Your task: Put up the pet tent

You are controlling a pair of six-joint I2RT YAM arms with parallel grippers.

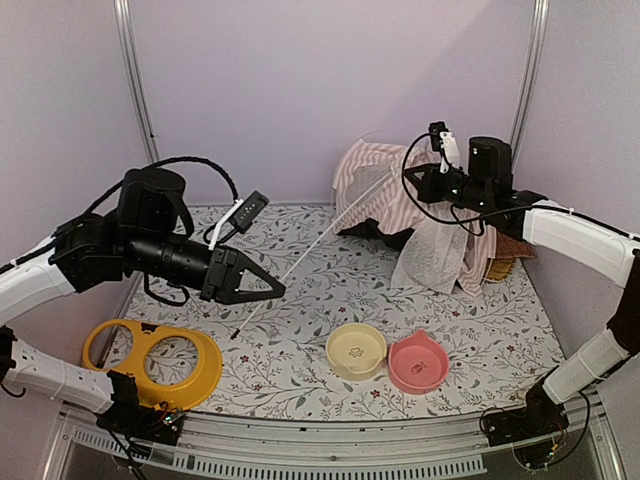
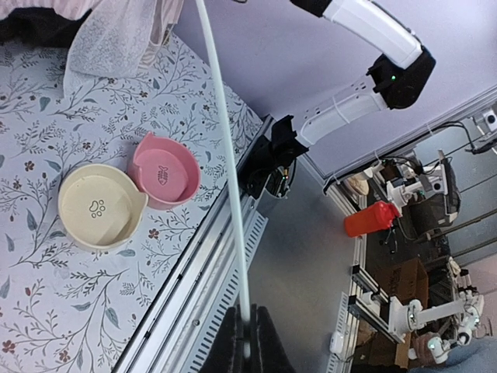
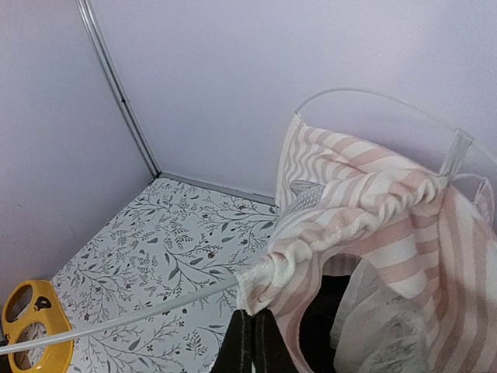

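A long thin white pole (image 1: 333, 225) runs diagonally between my arms. My left gripper (image 1: 275, 287) is shut on it near the lower end. The other end enters a gathered sleeve of the pink-striped tent fabric (image 3: 342, 233), where my right gripper (image 1: 410, 178) is shut on the sleeve's mouth around the pole. The tent (image 1: 365, 200) is partly draped at the back right, with a white hoop (image 3: 365, 93), white mesh (image 3: 373, 318) and a dark opening beneath.
A cream bowl (image 1: 355, 350) and a pink bowl (image 1: 418, 362) stand at the front middle. A yellow double-ring holder (image 1: 190, 375) lies front left. The floral mat is clear at centre and back left. Brown mats (image 1: 510, 260) lie under the tent at right.
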